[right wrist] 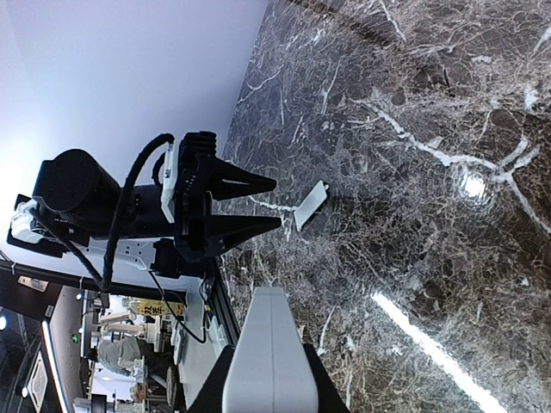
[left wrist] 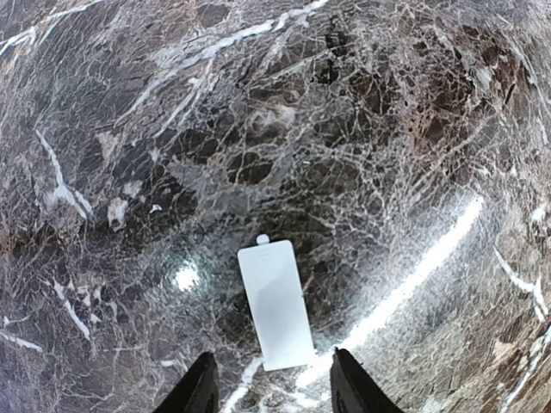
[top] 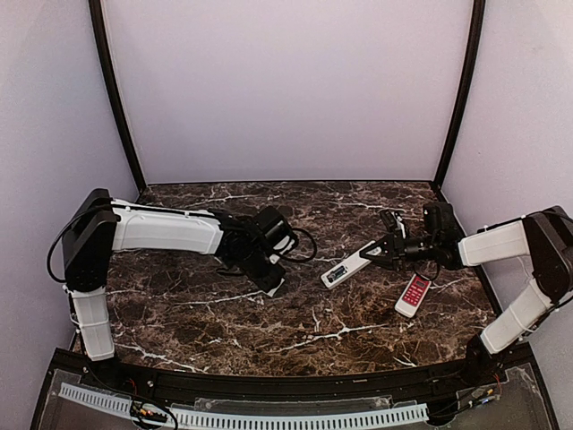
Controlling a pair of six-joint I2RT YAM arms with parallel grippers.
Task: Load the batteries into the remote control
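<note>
My right gripper (top: 380,246) is shut on a white remote (top: 345,269), held above the table with its battery compartment showing in the top view; it fills the bottom of the right wrist view (right wrist: 270,361). A small white rectangular piece with a tab (left wrist: 275,305), apparently the battery cover, lies on the marble beneath my left gripper. The left gripper's fingers are parted just beyond the piece's near end, with nothing visible between them. Loose batteries cannot be made out.
A second remote (top: 413,296) with a red keypad lies on the table below the right arm. The marble table (top: 304,349) is clear along the front and back. Pale walls enclose it at the sides and back.
</note>
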